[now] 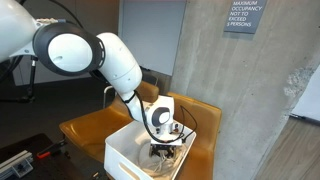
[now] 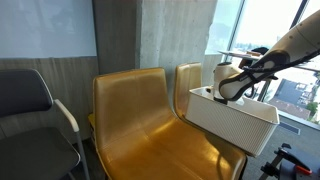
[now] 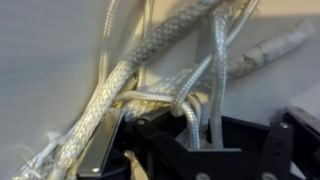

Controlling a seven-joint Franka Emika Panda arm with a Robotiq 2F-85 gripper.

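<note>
White braided ropes (image 3: 130, 70), one thick and several thin, fill the wrist view, looped and crossing one another. My gripper (image 1: 162, 151) reaches down inside a white box (image 1: 126, 158). In the wrist view, one finger (image 3: 97, 152) stands at lower left and the other (image 3: 303, 122) at the right, well apart. Thin cord loops hang over the dark gripper body between them. A frayed rope end (image 3: 38, 158) shows at lower left. In exterior view 2, the box wall (image 2: 238, 126) hides the ropes and the fingertips.
Tan chairs (image 2: 155, 115) stand beside the box, close to its walls. A concrete wall (image 1: 235, 90) rises behind. A dark office chair (image 2: 35, 125) stands at the far left of exterior view 2. The box walls surround my gripper.
</note>
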